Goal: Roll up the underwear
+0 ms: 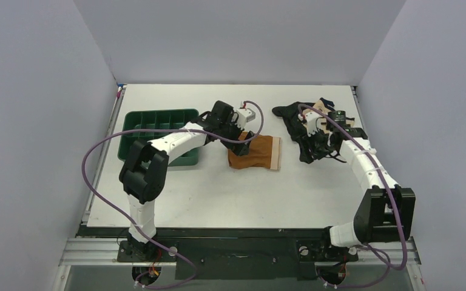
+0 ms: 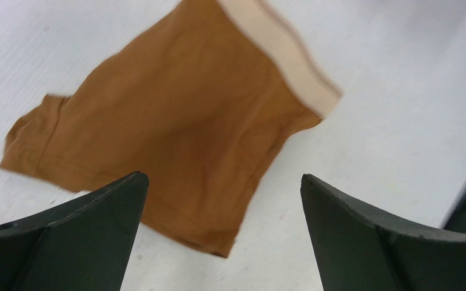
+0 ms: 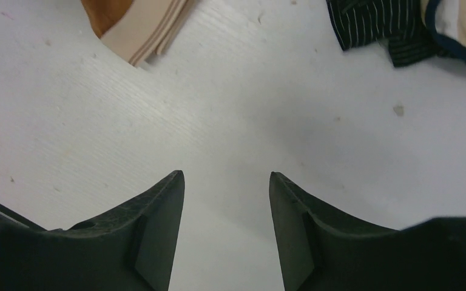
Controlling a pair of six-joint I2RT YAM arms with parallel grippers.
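Observation:
Brown underwear lies folded into a flat piece in the middle of the table, its pale waistband along the right side. In the left wrist view the brown cloth spreads beyond the fingertips, one corner pointing between them. My left gripper is over the cloth's left part, open, with no cloth pinched. Right of the waistband, over bare table, my right gripper stands open and empty. The right wrist view shows the waistband at its upper left, apart from the fingers.
A green divided box stands at the left, partly hidden by the left arm. Dark and beige garments lie in a heap at the back right, behind the right gripper. The front of the table is clear.

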